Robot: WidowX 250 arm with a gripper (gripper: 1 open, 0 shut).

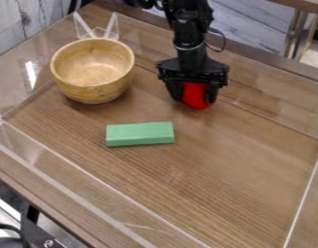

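My black gripper (193,74) hangs at the upper middle of the camera view, open, low over a red object (196,97) that its fingers partly hide. A tan bowl (93,76) stands to the left, and a green block (140,134) lies on the wooden table below them.
The table (213,184) is clear across the front and right. Its back edge and a wooden ledge run along the upper right, and a pale wall is at the upper left.
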